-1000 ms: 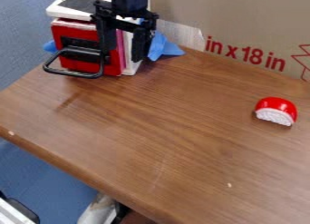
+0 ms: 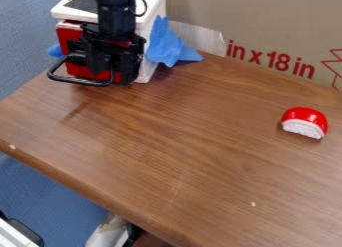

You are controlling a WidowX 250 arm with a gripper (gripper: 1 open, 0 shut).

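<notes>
At the upper left of the table, my black gripper point(image 2: 110, 53) is in front of a red object point(image 2: 70, 36) with a black tubular handle or frame point(image 2: 80, 81), which stands by a white box point(image 2: 150, 6). The gripper covers much of the red front, and its fingers blend into the dark frame, so whether it is open or shut is unclear. A red-and-white rounded item point(image 2: 303, 122) lies at the right of the table.
A blue cloth point(image 2: 171, 46) lies beside the white box. A cardboard panel point(image 2: 261, 31) runs along the back. The wooden table point(image 2: 174, 151) is clear across the middle and front.
My gripper has moved left and down, from the right side of the red object to in front of it, now covering more of the red face.
</notes>
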